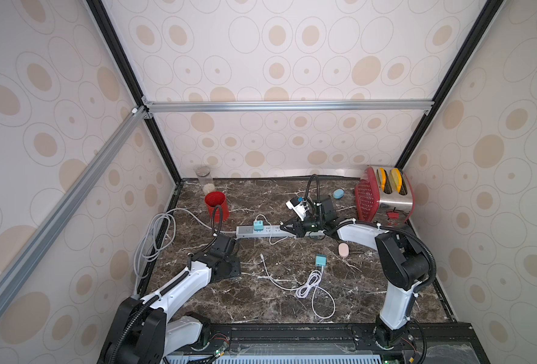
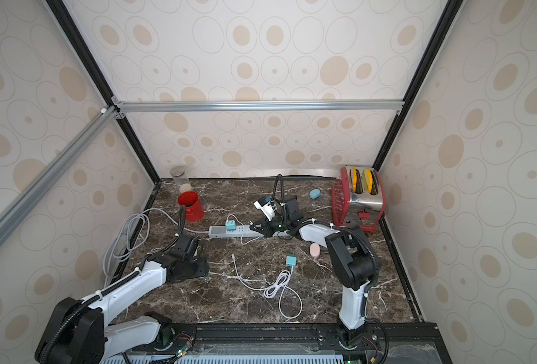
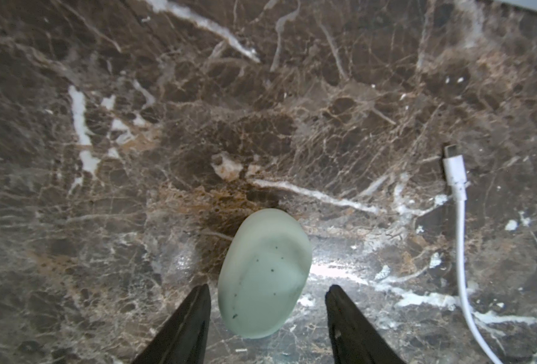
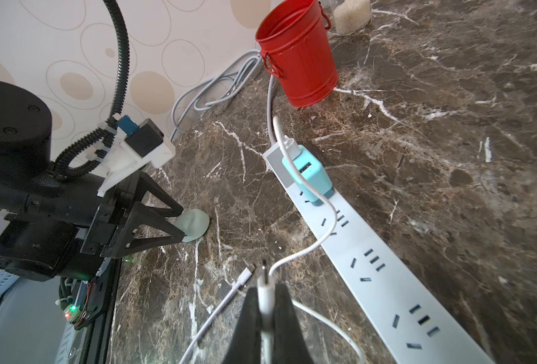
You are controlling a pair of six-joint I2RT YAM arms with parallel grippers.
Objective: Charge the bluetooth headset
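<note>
The pale green headset case rests on the table, its lower part between the fingers of my left gripper. Those fingers stand apart, with a visible gap on either side of the case. In the right wrist view the case shows at the left fingertips. My right gripper is shut on a white cable plug, whose metal tip points away from the gripper. A white cable runs from the teal charger on the power strip and passes behind this plug.
Another white cable's plug lies loose on the table right of the case; its coil and teal charger are at front centre. A red bucket, glass jar, toaster, pink case and blue case stand around.
</note>
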